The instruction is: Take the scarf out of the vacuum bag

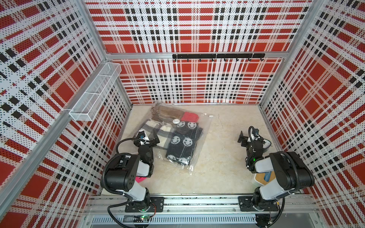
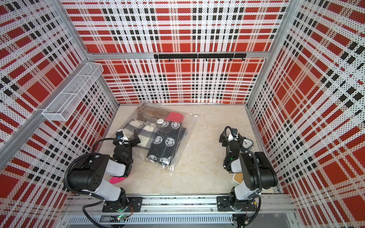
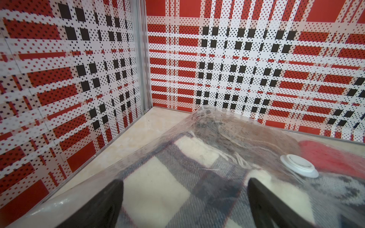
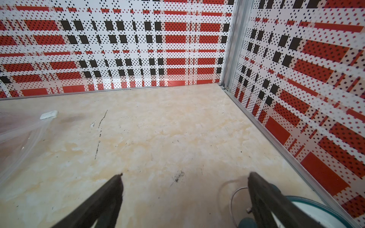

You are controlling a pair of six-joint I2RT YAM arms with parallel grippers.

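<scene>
A clear vacuum bag (image 1: pixel 201 133) with a round white valve (image 3: pixel 299 164) lies flat on the table, left of centre. Inside are a checked cream-and-grey scarf (image 3: pixel 155 186), dark fabric with white smiley faces (image 1: pixel 181 148), brown fabric (image 1: pixel 165 112) and red fabric (image 1: pixel 190 116). My left gripper is open above the bag's left part, over the checked scarf. My right gripper stands open at the table's right side, apart from the bag, with nothing between its fingers.
A clock-like round object (image 2: pixel 247 145) lies beside my right gripper. A pink item (image 2: pixel 116 179) and a wooden-topped object (image 1: pixel 260 179) sit under the arms. A wire basket (image 1: pixel 87 114) hangs on the left wall. The table's back right is clear.
</scene>
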